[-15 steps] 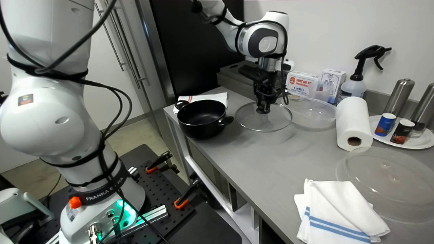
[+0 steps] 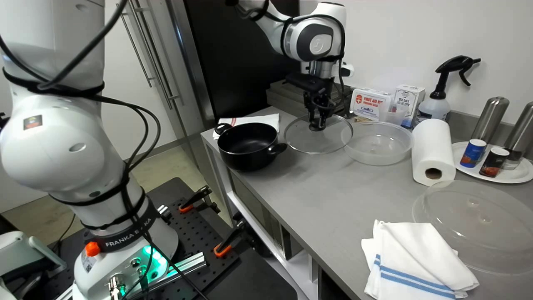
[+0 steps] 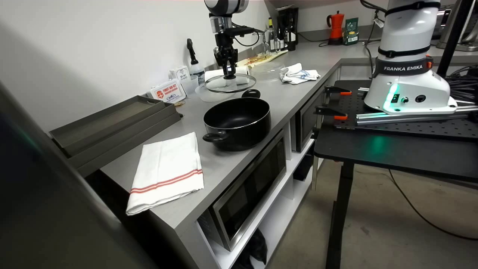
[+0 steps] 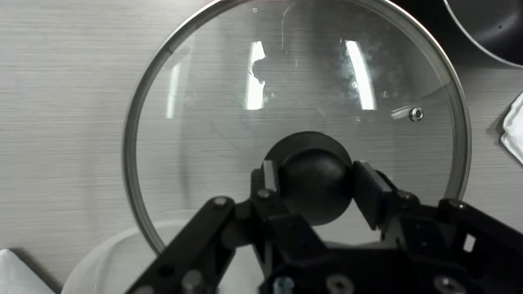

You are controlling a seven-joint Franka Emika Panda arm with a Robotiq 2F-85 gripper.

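A round glass lid (image 2: 308,138) with a metal rim hangs above the counter, just beyond the black pot (image 2: 240,155). My gripper is shut on the lid's black knob (image 4: 316,188), a finger on either side of it. Seen in exterior view 2, the lid (image 3: 244,83) is held roughly level, behind the pot (image 3: 251,130) and higher than its rim. The pot is uncovered and looks empty inside. In the wrist view only a curved part of the pot (image 4: 495,34) shows, at the upper right corner.
A clear plastic bowl (image 2: 377,157) stands right beside the lid. A paper roll (image 2: 432,150), spray bottle (image 2: 433,106) and first aid box (image 2: 368,102) line the back. One white towel (image 3: 168,166) lies near the pot. The counter's front middle (image 2: 320,200) is free.
The lid has risen off its lower position and shifted slightly left in exterior view 1, with my gripper still on its knob. The pot has stayed where it was.
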